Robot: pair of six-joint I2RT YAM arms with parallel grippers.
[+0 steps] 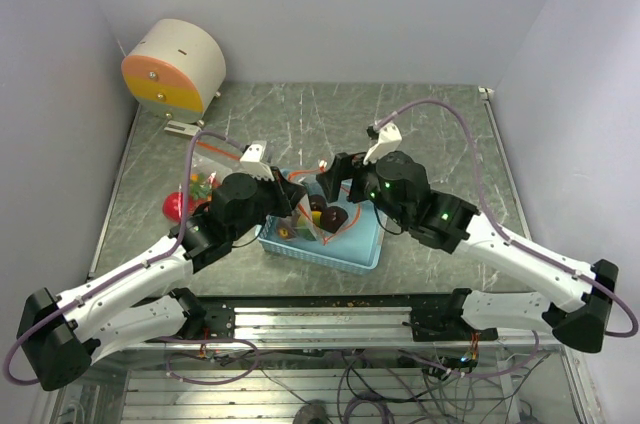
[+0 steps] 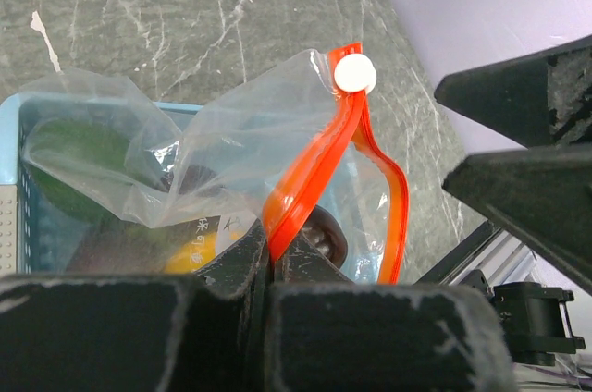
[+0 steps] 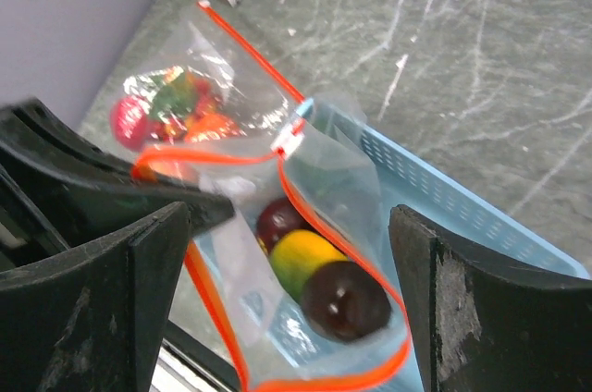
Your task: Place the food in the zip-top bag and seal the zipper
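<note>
My left gripper is shut on the orange zipper edge (image 2: 314, 175) of a clear bag (image 2: 259, 124). The bag's mouth gapes over a blue basket (image 1: 345, 260), a white slider (image 2: 355, 73) at one end of its zipper. Through the mouth, the right wrist view shows a dark round food piece (image 3: 347, 301), a yellow-green one (image 3: 301, 258) and a dark red one (image 3: 277, 223). My right gripper hovers above the mouth, its fingers apart and nothing between them. Food under the film in the left wrist view is partly hidden.
Left of the basket lies another clear bag (image 3: 185, 101) with colourful food in it, partly behind my left arm in the top view. A rounded cream bread box (image 1: 175, 64) stands at the back left. The table's back and right are otherwise free.
</note>
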